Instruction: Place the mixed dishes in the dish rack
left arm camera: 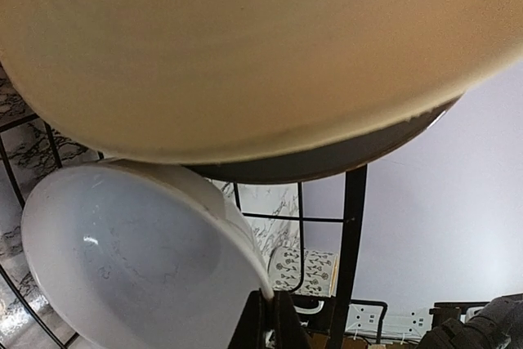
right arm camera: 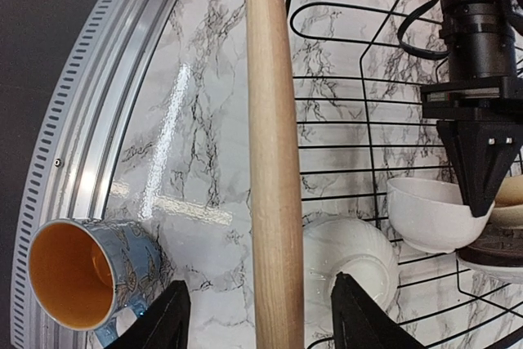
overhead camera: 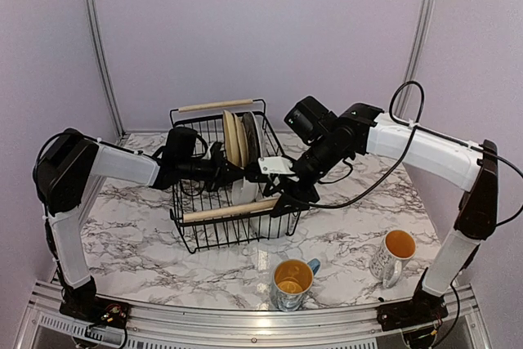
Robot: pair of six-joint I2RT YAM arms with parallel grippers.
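Note:
The wire dish rack (overhead camera: 208, 236) holds upright plates (overhead camera: 232, 132). A white bowl (left arm camera: 131, 259) stands in it, its rim at the tip of my left gripper, which is shut; I cannot tell whether the rim is between the fingers. In the right wrist view another white bowl (right arm camera: 359, 267) lies lower in the rack. My right gripper is part open, its fingers either side of the rack's wooden handle (right arm camera: 274, 136), hovering over or at it; contact is unclear.
A blue mug (overhead camera: 286, 292) with orange inside stands at the front middle. A white patterned mug (overhead camera: 384, 263) stands at the front right. The marble table (overhead camera: 131, 243) is clear at the front left.

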